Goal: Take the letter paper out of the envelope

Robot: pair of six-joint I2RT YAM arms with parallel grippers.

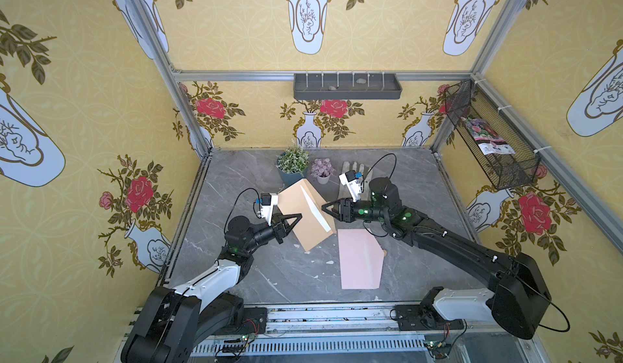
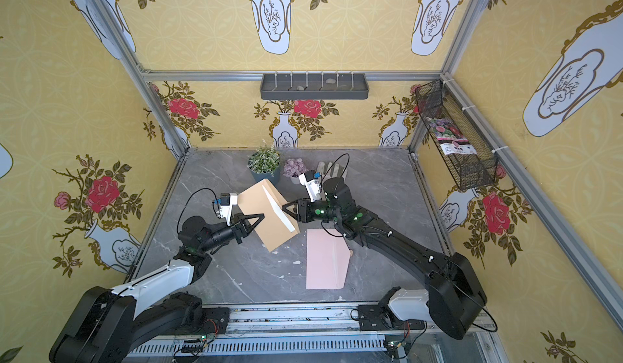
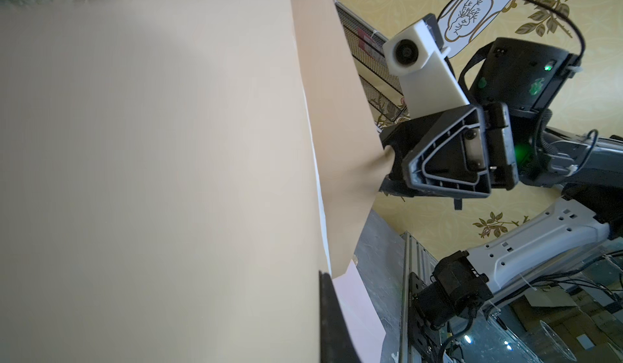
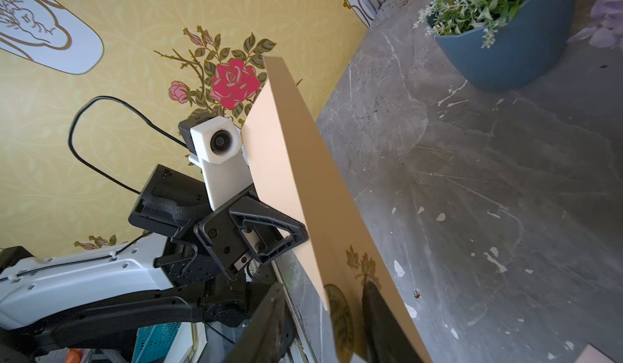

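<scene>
The tan envelope (image 1: pixel 308 234) is held up tilted above the table, its flap (image 3: pixel 347 168) folded out on the right. A white strip of letter paper (image 1: pixel 316 210) shows along its opening; the rest of the sheet is hidden inside. On the envelope's left side, my left gripper (image 1: pixel 300 216) is shut, pinching the envelope. My right gripper is at the flap side, its blurred fingers (image 4: pixel 262 324) apart and the tan paper lying between them. The left wrist view shows the flap bent slightly where the right gripper meets it.
A flat pink paper piece (image 1: pixel 360 259) lies on the table, front right of the envelope. Behind stand a potted green plant (image 1: pixel 292 161) and a small purple plant (image 1: pixel 322 169). A grey glove (image 1: pixel 353 168) lies at the back. The table's left side is clear.
</scene>
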